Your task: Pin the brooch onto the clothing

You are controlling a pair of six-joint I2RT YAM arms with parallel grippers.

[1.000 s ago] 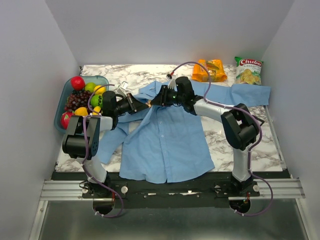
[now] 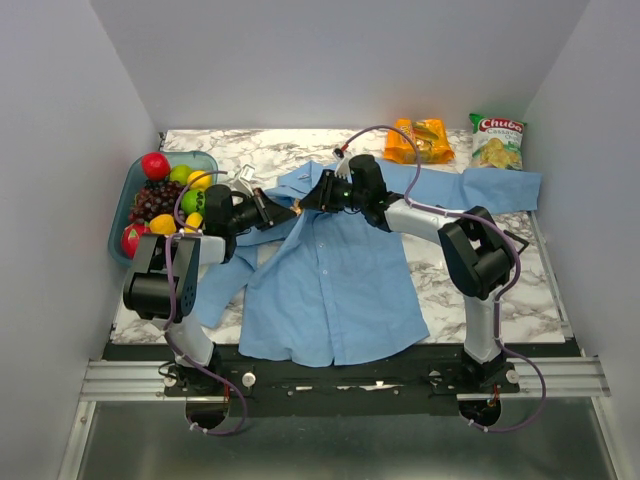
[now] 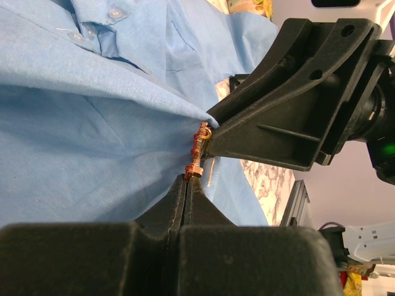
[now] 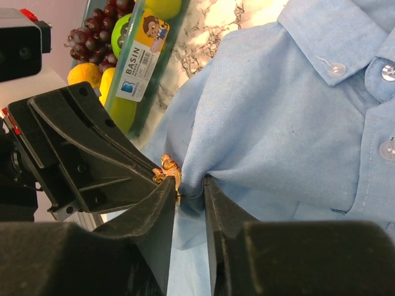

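Observation:
A small copper-gold brooch (image 3: 197, 148) is pinched at the tips of my left gripper, which is shut on it. It lies against a raised fold of the light blue shirt (image 3: 105, 142). That fold passes between the fingertips of my right gripper, which is shut on the cloth. In the right wrist view the brooch (image 4: 170, 169) is just left of the fold, close to the right fingers (image 4: 162, 213). Seen from the top, both grippers meet tip to tip above the shirt (image 2: 330, 290). Whether the pin passes through the cloth cannot be told.
A basin (image 2: 122, 212) of fruit stands at the left, close to my left arm. At the back right are an orange bag (image 2: 420, 142) and a Chuba chips bag (image 2: 497, 142). Bare marble tabletop (image 2: 470, 270) shows right of the shirt.
Over the last second almost nothing differs. The right arm has shifted very slightly; the left arm, brooch and shirt look the same.

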